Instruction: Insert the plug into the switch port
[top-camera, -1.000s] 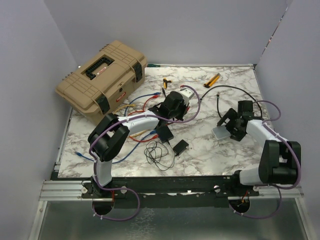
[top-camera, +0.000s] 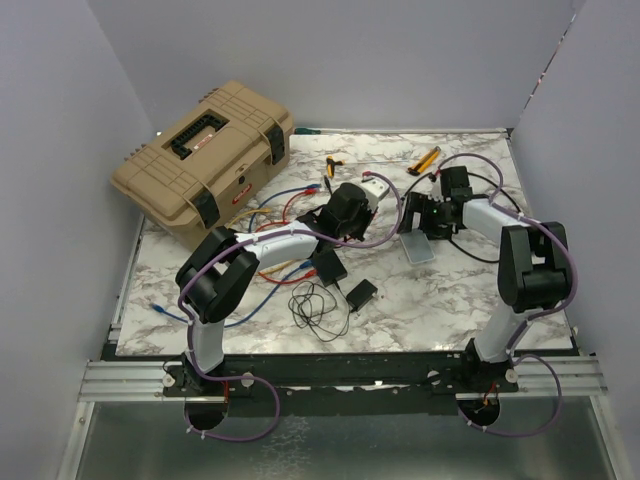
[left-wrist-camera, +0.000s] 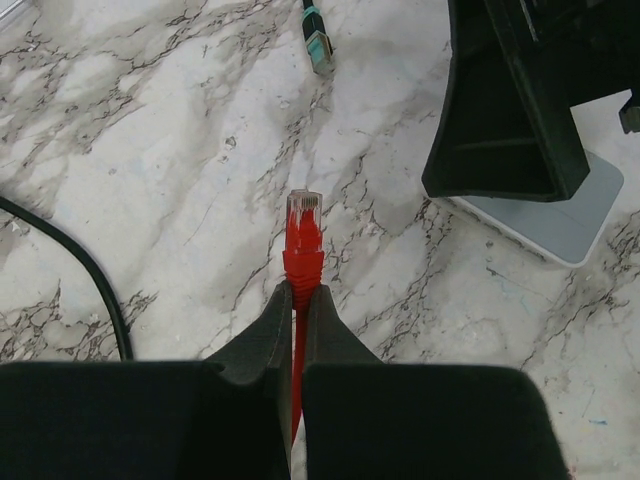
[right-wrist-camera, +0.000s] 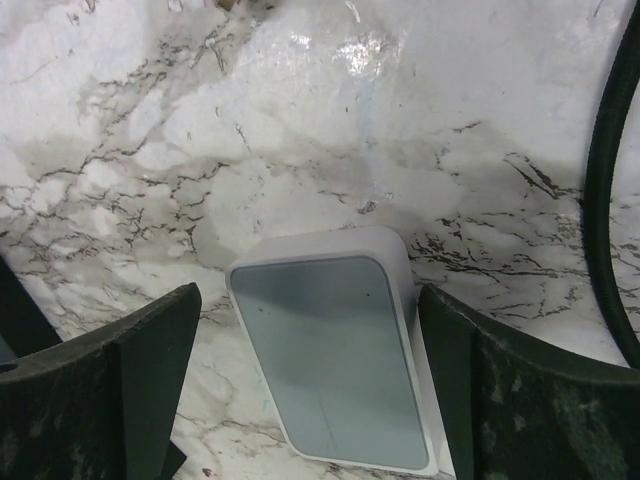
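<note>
My left gripper is shut, with a red network plug (left-wrist-camera: 303, 262) standing up between its fingertips. My right gripper is open around a small grey-topped white block (right-wrist-camera: 330, 350), perhaps the switch, which lies on the marble table with a finger on either side; the same block (top-camera: 417, 252) shows under the right arm in the top view. No port shows clearly on it. A black housing (left-wrist-camera: 500, 140), likely part of the right gripper, overhangs the block in the left wrist view.
A tan case (top-camera: 200, 160) fills the back left. Several cables and two black boxes (top-camera: 361, 294) lie on the left and middle. Yellow tools (top-camera: 426, 158) lie at the back. The front right of the table is clear.
My right arm has moved back and to the left, turning, and the white block has shifted left and turned. The left arm has not visibly moved.
</note>
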